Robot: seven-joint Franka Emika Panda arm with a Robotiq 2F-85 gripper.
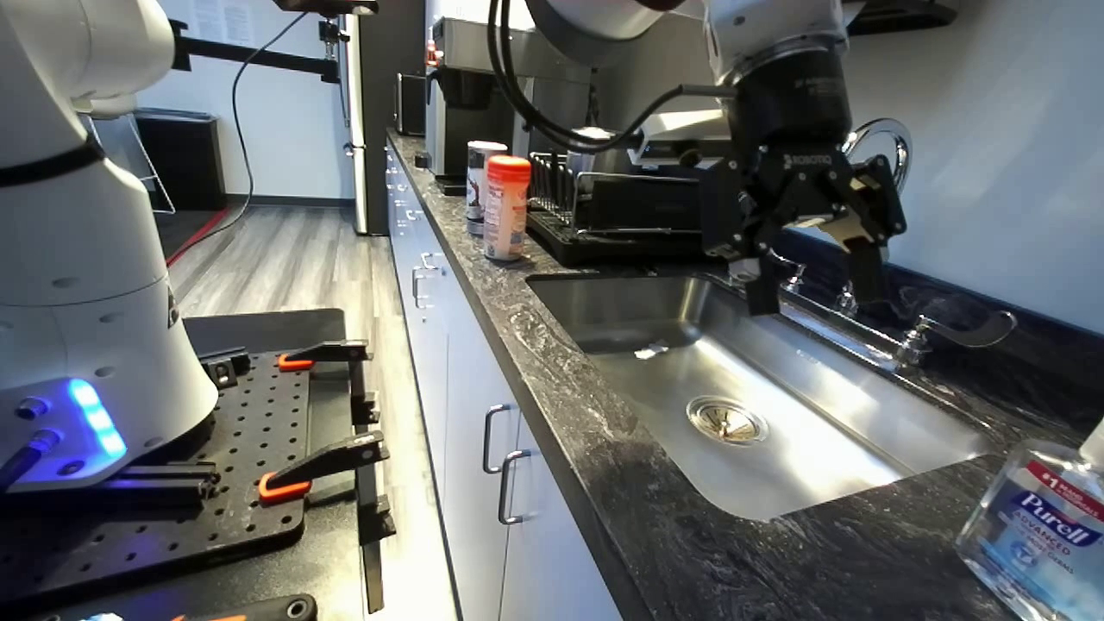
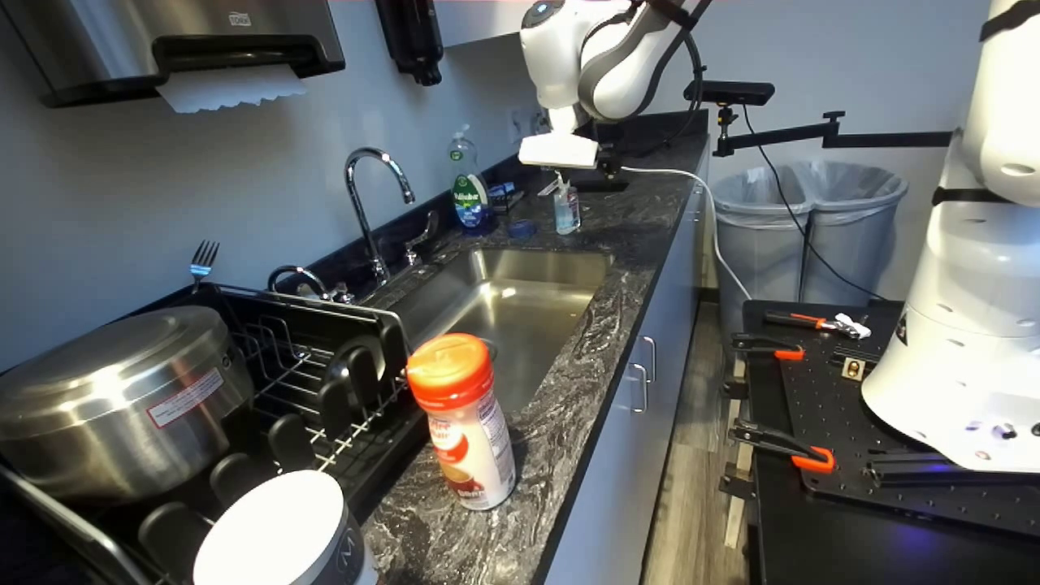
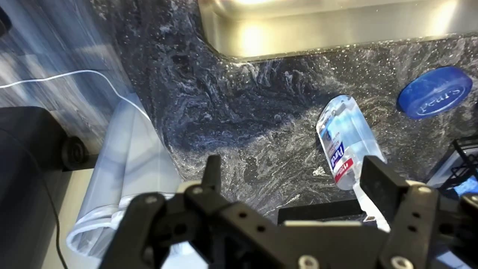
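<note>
My gripper (image 1: 815,281) hangs open in exterior view 1, its fingers pointing down in front of the sink's faucet side. In the wrist view the gripper has its two fingers wide apart, with dark countertop, a black object and part of the Purell bottle showing between them. A clear Purell bottle (image 3: 343,139) with a blue and red label stands on the counter; its white pump lies partly behind the right finger (image 3: 381,184) in this view. The same bottle (image 2: 566,208) appears upright beyond the sink in exterior view 2, where my fingers are mostly hidden.
The steel sink (image 1: 755,486) is empty apart from a small white scrap. A blue oval Pears item (image 3: 435,92) and a green-blue soap bottle (image 2: 470,195) sit near the Purell. A red-lidded canister (image 2: 463,429) stands beside the dish rack (image 1: 642,207).
</note>
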